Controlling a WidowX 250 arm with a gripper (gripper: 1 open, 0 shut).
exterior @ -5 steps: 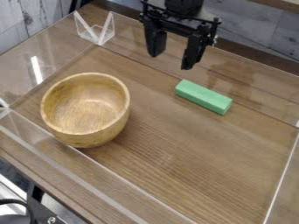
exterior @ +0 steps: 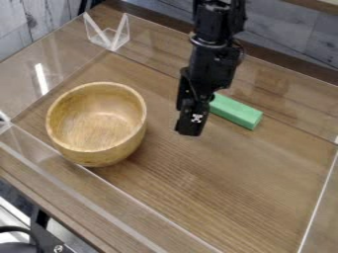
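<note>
My black gripper (exterior: 192, 113) hangs open near the middle of the camera view, low over the wooden table (exterior: 224, 198). A green block (exterior: 235, 112) lies just to its right, partly behind the wrist. A round tan bowl (exterior: 97, 124) sits to the left, apart from the gripper.
A small clear plastic object (exterior: 111, 32) stands at the back left near the table's edge. The front and right of the table are bare, as is the stretch between the bowl and the back.
The arm has come down and toward the front, so the gripper now hangs lower, beside the green block. The bowl and the block look unmoved.
</note>
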